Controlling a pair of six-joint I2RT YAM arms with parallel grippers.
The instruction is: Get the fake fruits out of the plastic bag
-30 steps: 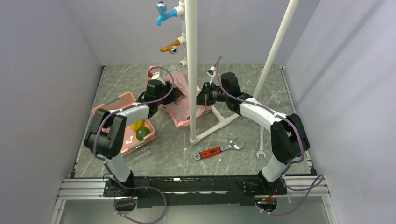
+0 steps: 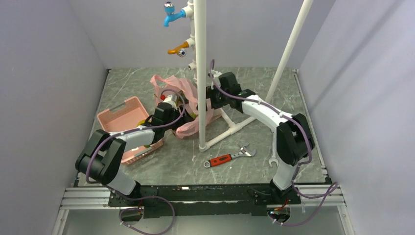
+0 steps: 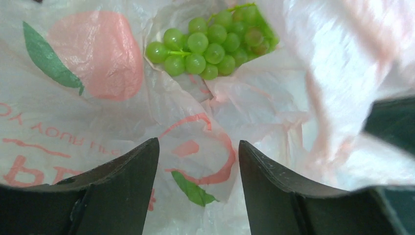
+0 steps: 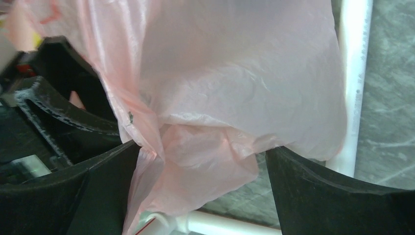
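Note:
The pink plastic bag (image 2: 188,130) lies crumpled with its mouth spread, behind and beside the white pipe. My left gripper (image 2: 183,117) reaches into that mouth. In the left wrist view its fingers (image 3: 132,178) stand apart, with only bag film behind the gap. Farther in, a bunch of green grapes (image 3: 210,46) rests on the bag's inner side, clear of the fingers. My right gripper is at the bag's right side, fingers open; a fold of pink film (image 4: 147,132) hangs between them, touching or very near the left finger.
A pink basket (image 2: 108,117) at the left holds a yellow fruit (image 2: 141,122), partly under the left arm. The white pipe frame (image 2: 202,88) stands between the two arms. A red-handled wrench (image 2: 221,160) and a spanner (image 2: 274,149) lie in front on the right.
My left gripper has moved toward the front and lower into the bag. The right gripper has shifted left, closer to the pipe, and the bag's front edge has been pushed forward and left.

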